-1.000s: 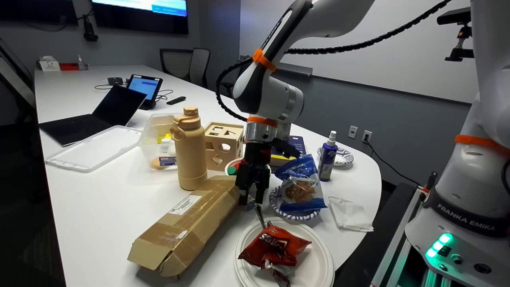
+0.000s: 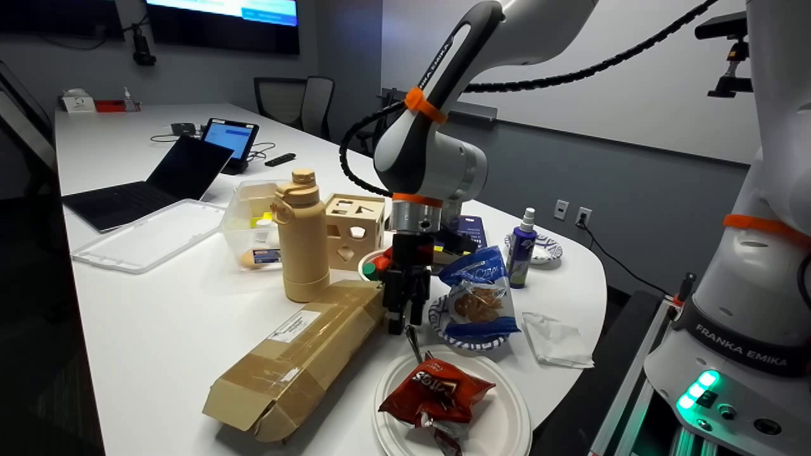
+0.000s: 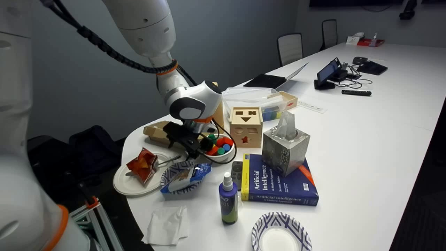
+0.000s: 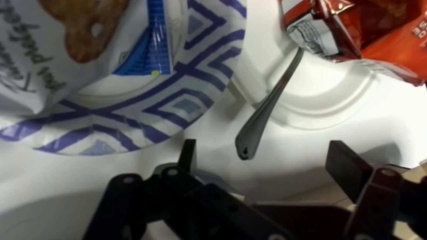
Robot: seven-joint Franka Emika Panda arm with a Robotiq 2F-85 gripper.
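Observation:
My gripper is open, its two black fingers spread wide with nothing between them. A dark metal utensil handle points toward the gap between the fingertips, sticking out over the rim of a white plate. Its other end is hidden under a red chip bag that lies on that plate. Beside the plate, a blue-and-clear snack bag rests on a purple-patterned paper bowl. In exterior view 1 the gripper hangs low over the table, between the cardboard box and the patterned bowl.
A long cardboard box and a tan bottle stand close on one side. Behind the gripper are a bowl of coloured blocks and a wooden shape box. A spray bottle and a thick book are nearby.
The gripper has come slightly lower and a little to the right in exterior view 1. The cardboard box seems to have shifted very slightly; plate and bags look unmoved.

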